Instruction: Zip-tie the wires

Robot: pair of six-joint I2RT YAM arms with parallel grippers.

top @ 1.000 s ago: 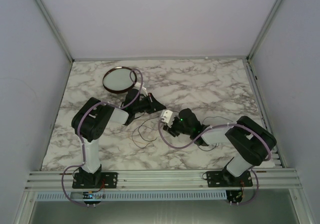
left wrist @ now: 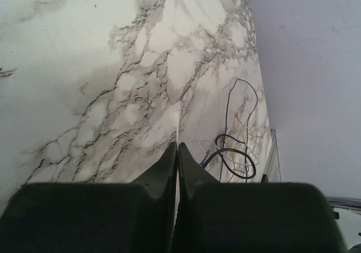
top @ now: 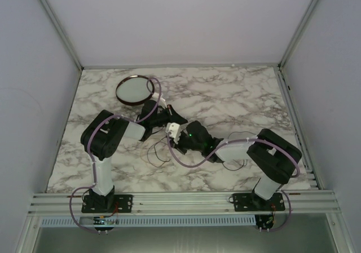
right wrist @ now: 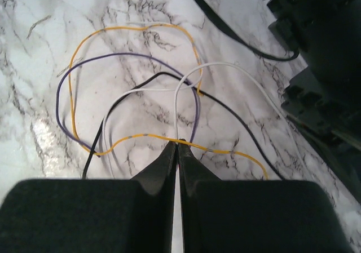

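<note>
My right gripper is shut low among loose coloured wires, with the yellow wire crossing at its fingertips and a white wire running down to them; whether any wire is pinched I cannot tell. A purple wire and black wire loop around them on the marble. My left gripper is shut, pointing over bare marble with a thin pale strip at its tips, tangled wires lying to its right. In the top view both grippers meet near the table's middle.
A round dark-rimmed object lies at the back left. Pale walls bound the marble table. The back and right back of the table are otherwise clear.
My right gripper has moved left and slightly toward the left arm's side over the wires. The left arm has stayed still.
</note>
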